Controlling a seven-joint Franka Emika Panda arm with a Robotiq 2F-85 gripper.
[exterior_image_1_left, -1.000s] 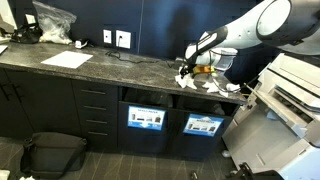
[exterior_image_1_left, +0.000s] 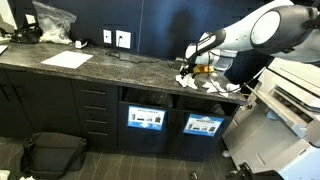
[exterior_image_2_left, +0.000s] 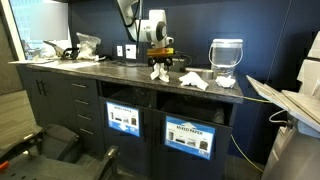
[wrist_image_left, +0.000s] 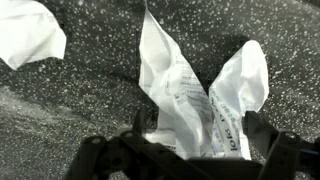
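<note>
A crumpled white paper with printed text (wrist_image_left: 185, 100) lies on the dark speckled counter in the wrist view, its two raised flaps spread apart. My gripper is open, one black finger (wrist_image_left: 122, 150) to the left of the paper and the other (wrist_image_left: 282, 148) to its right. Whether either finger touches it cannot be told. In exterior view 2 the same paper (exterior_image_2_left: 160, 73) shows just under the gripper (exterior_image_2_left: 157, 61), near the counter's front edge.
Another white crumpled piece (wrist_image_left: 30, 32) lies apart at the upper left of the wrist view. More white papers (exterior_image_2_left: 194, 80) and a clear bucket (exterior_image_2_left: 225, 57) stand farther right on the counter. A flat sheet (exterior_image_1_left: 67, 59) and a clear bag (exterior_image_1_left: 53, 22) are at the left.
The upper arm has shifted slightly in exterior view 1. At the counter, the gripper and papers look almost the same as before.
</note>
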